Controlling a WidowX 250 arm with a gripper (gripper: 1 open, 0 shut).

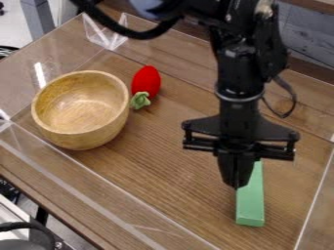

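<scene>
My black gripper (237, 174) points down over the right-middle of the wooden table, shut, with nothing visible between its fingers. Its tips are just left of the upper end of a pale green rectangular block (251, 205), which lies lengthwise toward the near edge. I cannot tell whether the tips touch it.
A wooden bowl (47, 105) sits at the left. A red object (146, 80) with a green top lies beside it at the back. A clear plastic item (104, 29) is at the back left. The front middle of the table is bare.
</scene>
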